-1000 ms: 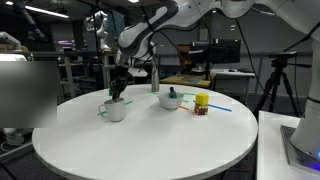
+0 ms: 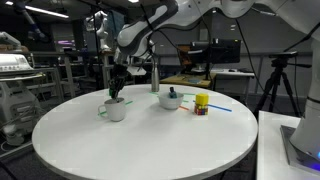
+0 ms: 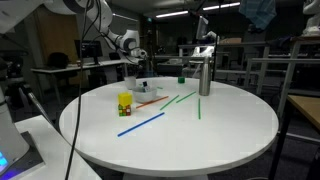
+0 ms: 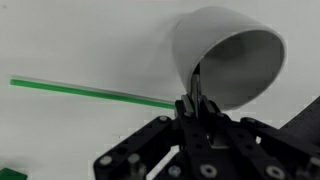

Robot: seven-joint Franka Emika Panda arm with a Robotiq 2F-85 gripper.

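Note:
A white mug (image 2: 115,111) stands at the left part of the round white table, its handle toward the left side in exterior view 1. My gripper (image 2: 115,97) reaches down from above to its rim. In the wrist view the dark fingers meet the near rim of the mug (image 4: 232,50), and the fingers are shut on a thin black marker. Much of the mug's grey inside shows, and I make out nothing in it. Its base touches the table.
A white bowl (image 3: 145,93) with dark things in it sits near a yellow block (image 3: 125,101). Several coloured sticks lie about, including a green stick (image 4: 90,91) beside the mug. A metal bottle (image 3: 205,79) stands near the table's edge. The front of the table is clear.
Gripper and mug show no clear movement. A large grey shape at the left of exterior view 1 is gone now, leaving the shelves behind visible.

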